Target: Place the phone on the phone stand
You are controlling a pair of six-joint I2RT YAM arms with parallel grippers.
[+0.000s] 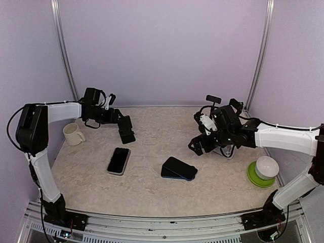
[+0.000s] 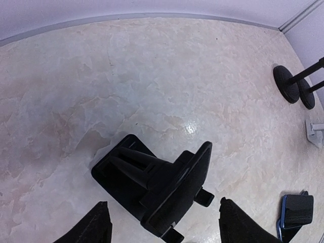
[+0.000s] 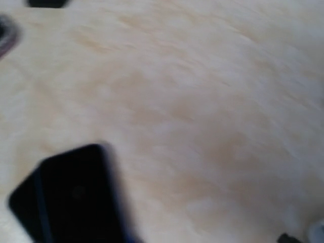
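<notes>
The black phone stand stands at the back left; in the left wrist view its angled back plate and base show below centre. My left gripper is just left of it, open, its fingers either side of the stand's near end in that view, not visibly gripping. A silver-edged phone lies front left. Two stacked dark phones lie front centre, blurred in the right wrist view. My right gripper hangs open above and right of them.
A white mug is at the left edge. A white bowl on a green plate is at the right. Black stands are at the back right, partly behind the right arm. The back centre is clear.
</notes>
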